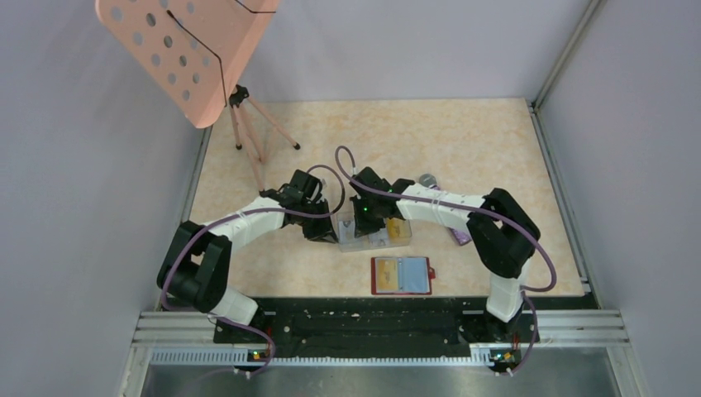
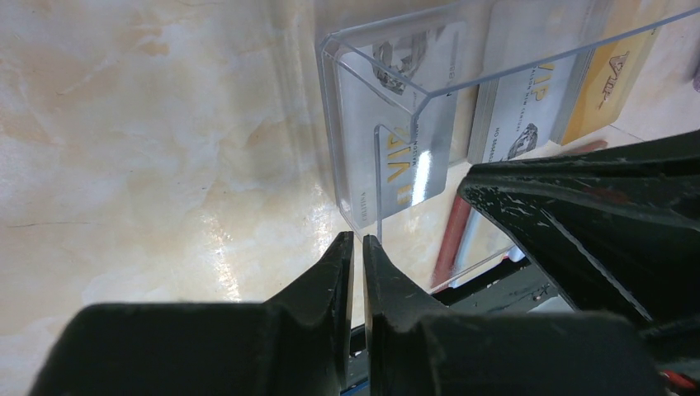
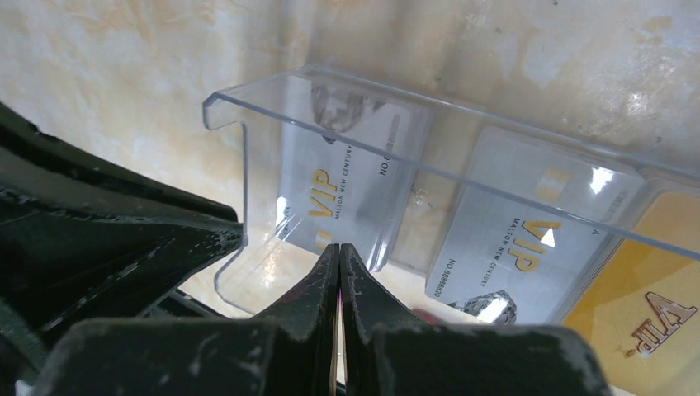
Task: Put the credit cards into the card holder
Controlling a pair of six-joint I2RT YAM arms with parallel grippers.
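Observation:
The clear card holder (image 1: 347, 245) sits mid-table, with silver VIP cards (image 3: 512, 239) and a gold card (image 3: 652, 305) inside, seen in both wrist views. My left gripper is at the holder's left end, its tips close together with a narrow gap and no card between them. My right gripper is over the holder, shut, with nothing showing between its fingers; its dark body also shows at the right of the left wrist view.
A red-edged case (image 1: 401, 275) with yellow and blue halves lies in front. A purple item (image 1: 461, 236) and a round metal object (image 1: 427, 179) are at the right. A pink tripod (image 1: 252, 136) stands back left. The back middle is clear.

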